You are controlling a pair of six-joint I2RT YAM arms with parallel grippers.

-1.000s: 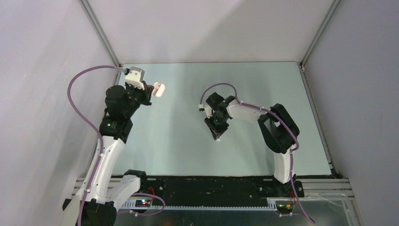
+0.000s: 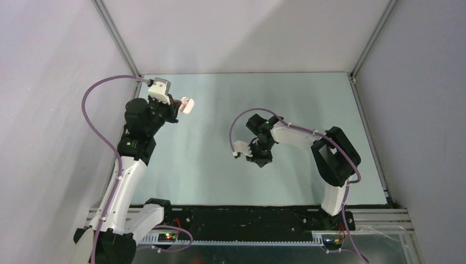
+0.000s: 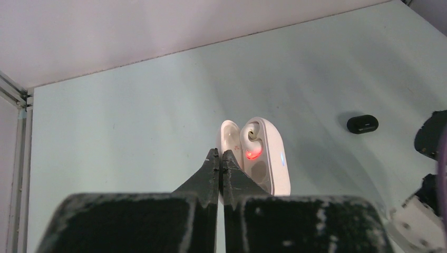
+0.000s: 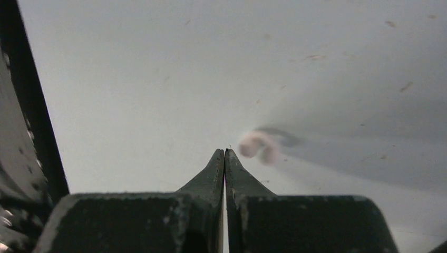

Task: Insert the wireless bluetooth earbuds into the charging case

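Note:
In the left wrist view, the white charging case [image 3: 281, 169] stands with its lid raised, one earbud [image 3: 251, 138] in one slot and a red light glowing below it. The other slot [image 3: 258, 171] is empty. My left gripper is shut on the case at its lid side; the top view shows the case [image 2: 188, 106] at the upper left. In the right wrist view, my right gripper is shut, its tips together with nothing between them. A blurred, curved white earbud [image 4: 262, 147] lies on the table just beyond those tips, outside the fingers.
A small black oval object [image 3: 362, 124] lies on the table to the right of the case in the left wrist view. The pale tabletop [image 2: 220, 170] between the two arms is clear. My right arm [image 2: 294, 135] reaches over the table's right half.
It has swung and shifted. My right gripper reached for the curved white earbud on the table, but its fingers closed without catching it. The left arm is nearly still.

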